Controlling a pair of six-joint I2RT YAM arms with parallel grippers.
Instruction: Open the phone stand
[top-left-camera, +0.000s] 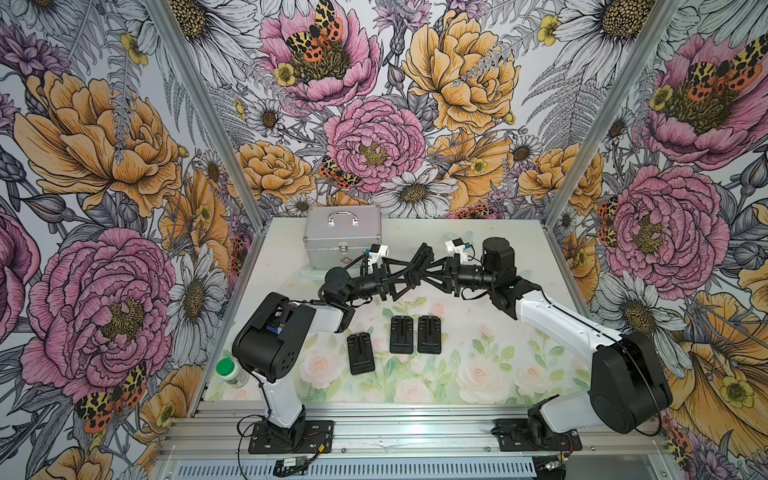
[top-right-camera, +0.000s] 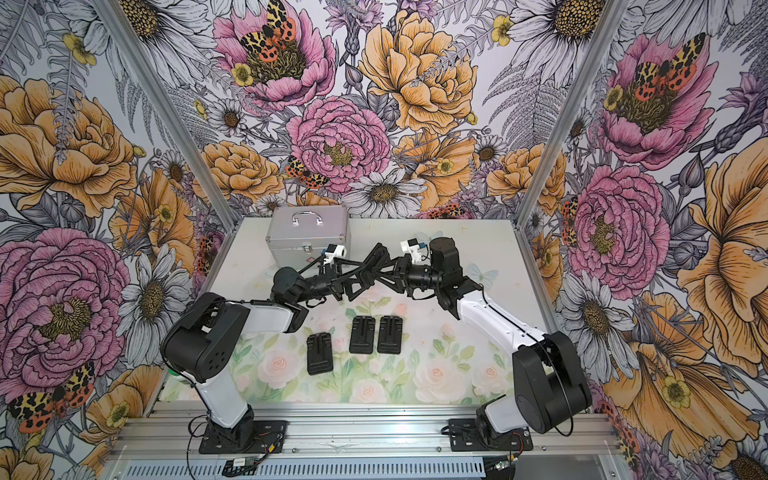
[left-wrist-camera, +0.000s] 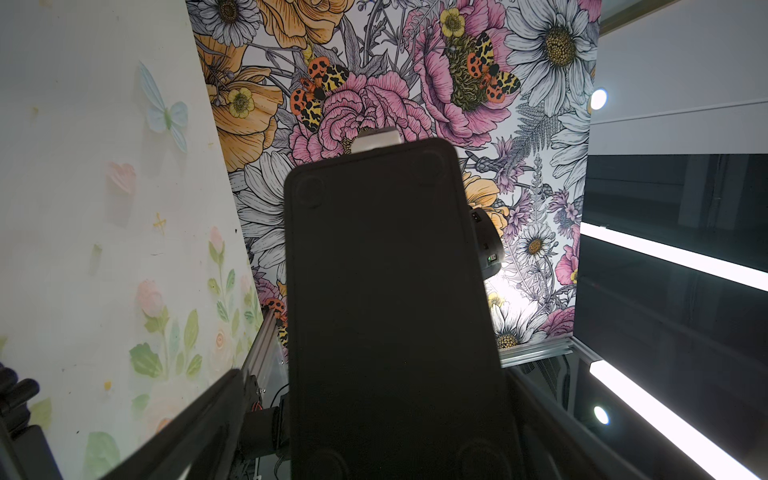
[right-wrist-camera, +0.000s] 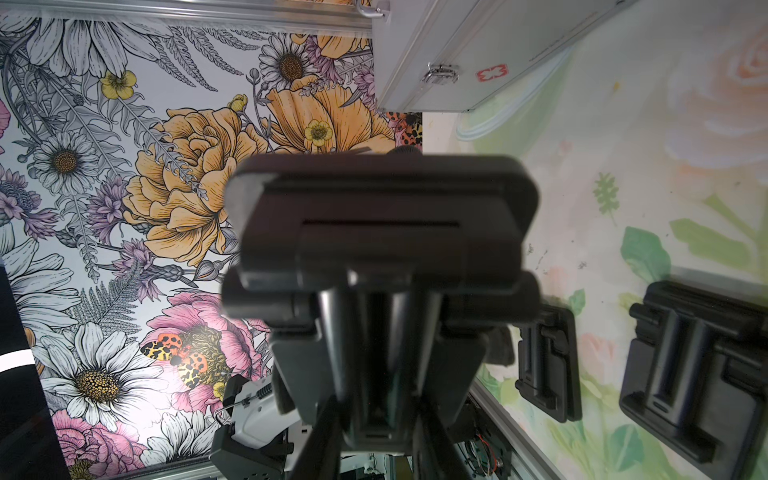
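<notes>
A black phone stand (top-left-camera: 421, 257) is held up in the air between my two grippers. In the left wrist view its flat back (left-wrist-camera: 384, 304) fills the middle. Blurred fingers of my left gripper (top-left-camera: 404, 276) lie along both side edges of the stand; this gripper is open. From the opposite side comes my right gripper (top-left-camera: 432, 273), its fingertips beside the central leg of the stand (right-wrist-camera: 384, 232) in the right wrist view. Blur and dark parts hide how tightly the right fingers stand there. The leg looks folded against the plate.
On the table lie further black phone stands: one at the left (top-left-camera: 361, 353), two side by side (top-left-camera: 402, 334). A silver case (top-left-camera: 344, 240) stands at the back left. A green-capped bottle (top-left-camera: 228, 369) is at the left edge. Table room is free at right.
</notes>
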